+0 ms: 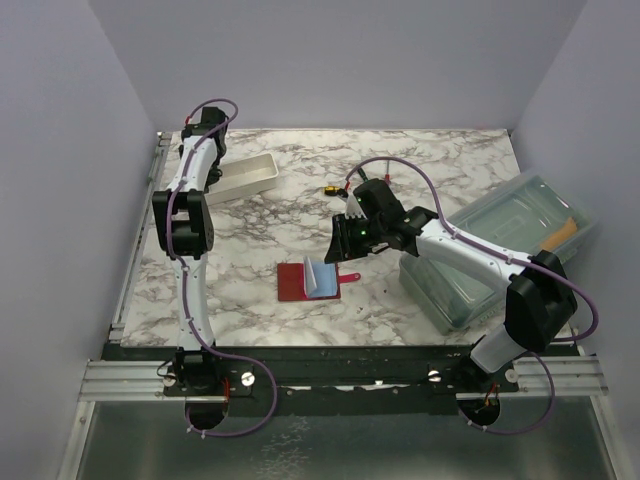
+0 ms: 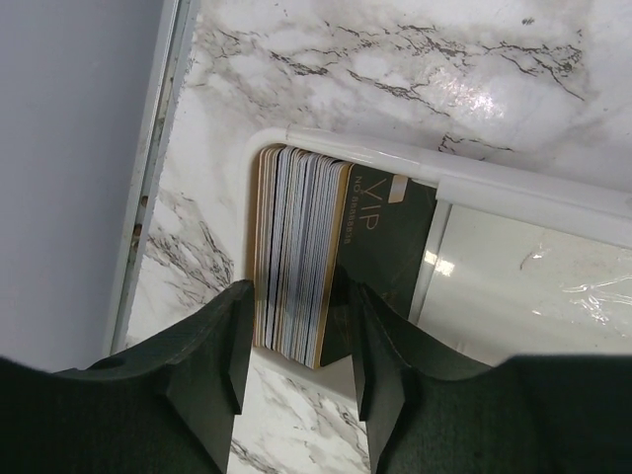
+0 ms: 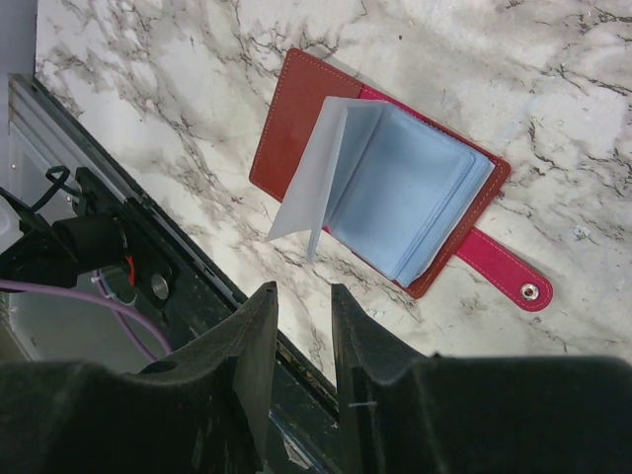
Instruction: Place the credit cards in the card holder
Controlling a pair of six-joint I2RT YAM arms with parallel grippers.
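Observation:
Credit cards point(image 2: 296, 237) stand in a tight row at the left end of a white tray point(image 1: 250, 176), a black VIP card point(image 2: 387, 227) leaning flat at the row's right side. Over the cards' near end my left gripper is part open, its fingers spread to either side of the row; nothing is clearly gripped. The card holder point(image 3: 413, 193) lies open on the table, brown-red cover, pale blue sleeves and a snap strap, with one clear sleeve standing up. Close beside it, my right gripper has its fingertips a little apart, with nothing between them.
Yellow-and-black tool point(image 1: 334, 190) and other small tools lie at the back middle. A large clear-lidded box point(image 1: 490, 250) fills the right side. Marble table between tray and card holder is bare.

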